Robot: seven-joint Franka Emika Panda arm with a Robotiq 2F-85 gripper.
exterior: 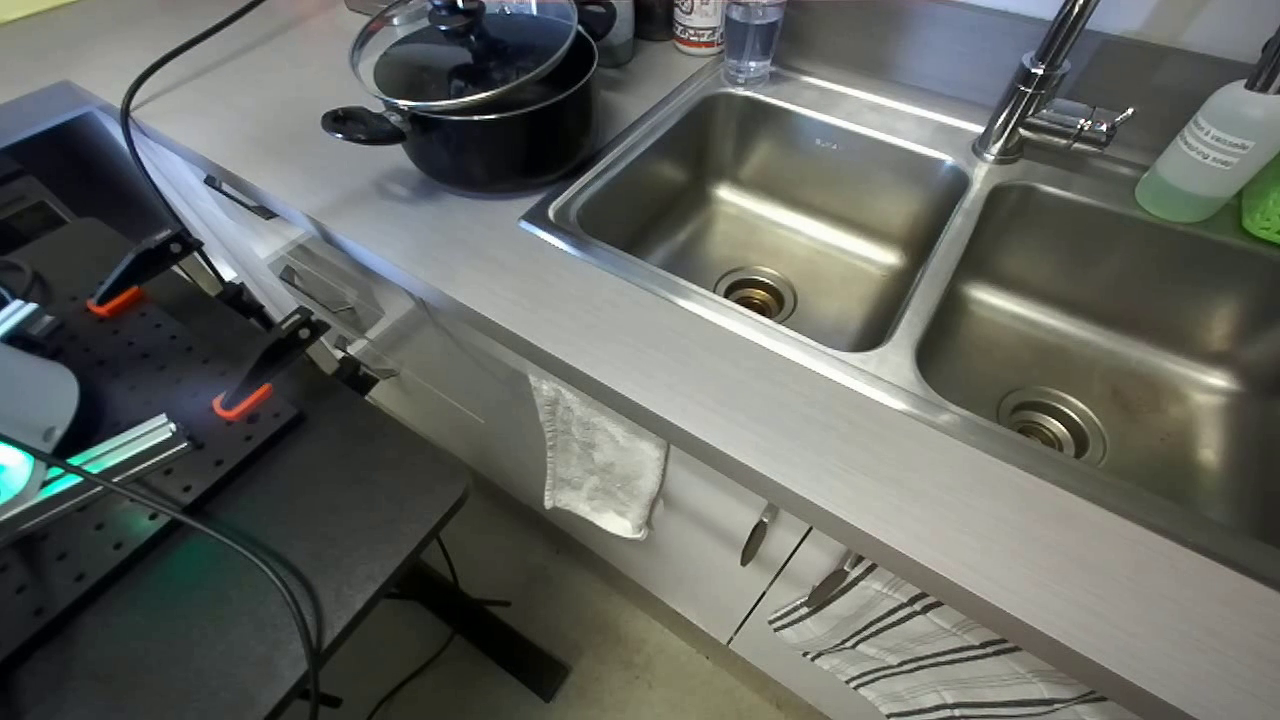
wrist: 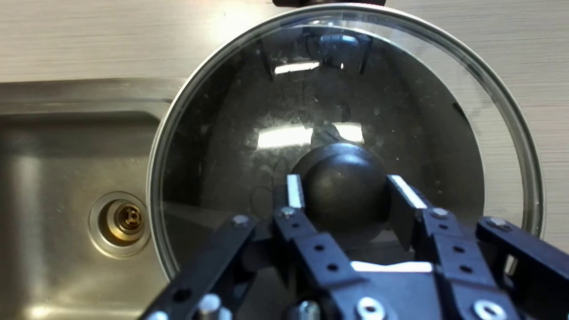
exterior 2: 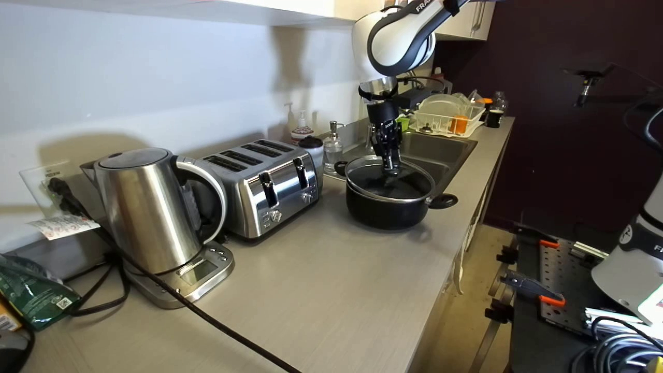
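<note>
A black pot (exterior: 498, 154) stands on the counter left of the sink. Over its mouth is a glass lid (exterior: 396, 60) with a metal rim, shifted toward the side away from the sink, leaving part of the pot's rim and interior uncovered. In the wrist view, the gripper is shut on the lid's round black knob (wrist: 346, 184), a finger on each side. From the other side, the gripper (exterior 2: 390, 167) points down at the lid's centre (exterior 2: 407, 183). Whether the lid touches the pot's rim is unclear.
The empty double sink (exterior: 768, 216) lies right beside the pot. A toaster (exterior 2: 267, 186), a kettle (exterior 2: 146, 211) and a soap bottle (exterior 2: 333, 149) line the wall side. Bare counter (exterior 2: 323, 280) stretches in front of the pot.
</note>
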